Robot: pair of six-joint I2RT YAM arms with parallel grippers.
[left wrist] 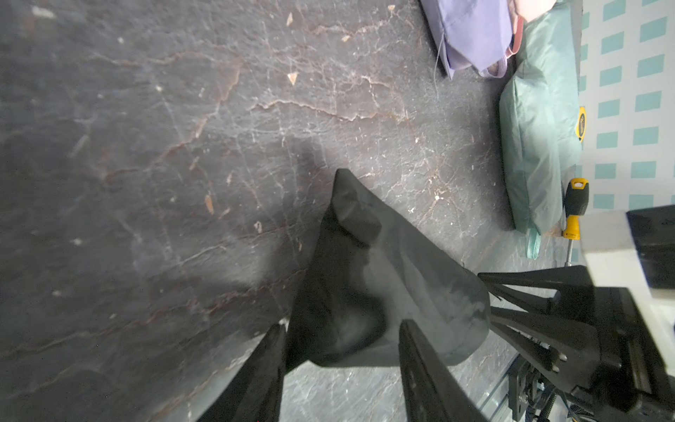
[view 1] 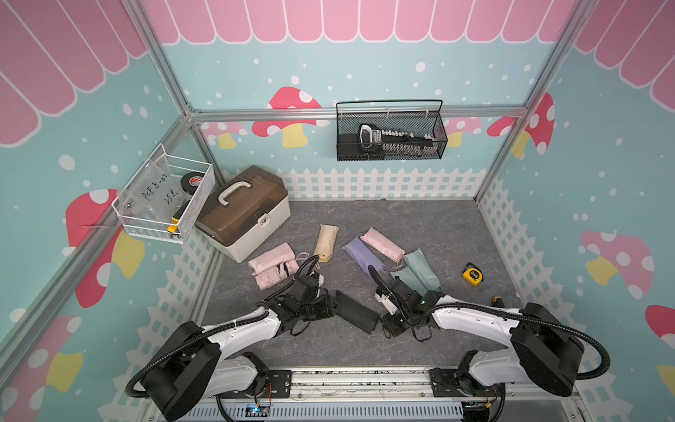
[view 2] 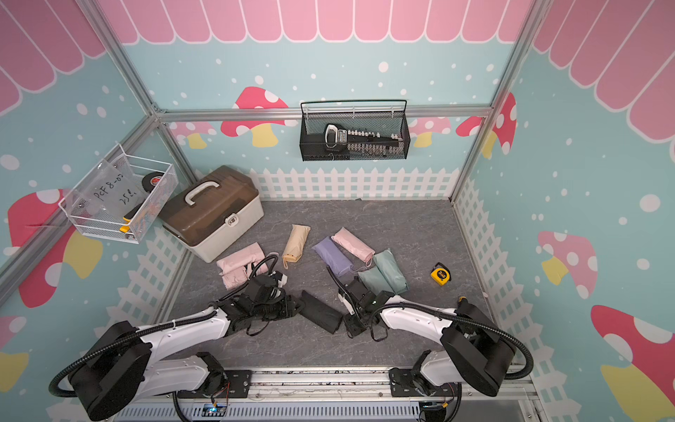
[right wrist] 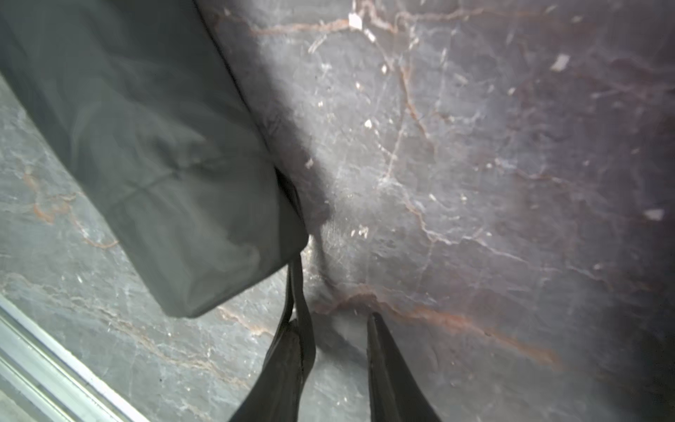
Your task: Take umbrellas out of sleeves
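Observation:
A black umbrella sleeve (view 1: 357, 313) lies diagonally on the dark floor between my two grippers. In the left wrist view my left gripper straddles the sleeve's near end, fingers apart, one at a dark fold; whether it grips is unclear. In the right wrist view my right gripper is at the sleeve's wrist strap (right wrist: 299, 288), which runs beside or under its left finger; the fingers stand apart. Behind lie pink (view 1: 381, 245), purple (view 1: 358, 254), teal (view 1: 422, 268) and beige (view 1: 325, 242) bundles, with more pink ones (view 1: 270, 259) at left.
A toolbox (view 1: 242, 211) stands back left. A yellow tape measure (view 1: 472, 274) and a screwdriver (left wrist: 575, 204) lie at right. A white wire basket (view 1: 161, 197) and a black mesh basket (view 1: 391, 132) hang on the walls. The front floor is mostly clear.

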